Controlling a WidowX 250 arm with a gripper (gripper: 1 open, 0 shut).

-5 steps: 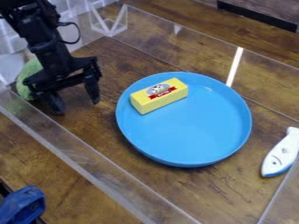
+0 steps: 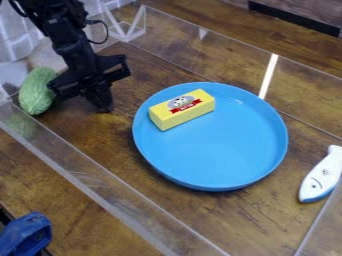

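Observation:
My black gripper (image 2: 96,98) is low over the wooden table at the left, its fingers pointing down and looking shut, with nothing visible between them. Just left of it lies a green lettuce-like vegetable (image 2: 36,92), partly behind the arm. A blue plate (image 2: 214,160) sits to the right, holding a yellow box (image 2: 182,109) with a printed label.
A white toy fish (image 2: 321,175) lies at the right. Clear panels edge the work area. A blue object (image 2: 22,236) is at the lower left corner. The wood (image 2: 120,170) between gripper and plate is bare.
My gripper has shifted right and up in the view, away from the green vegetable, uncovering more of it.

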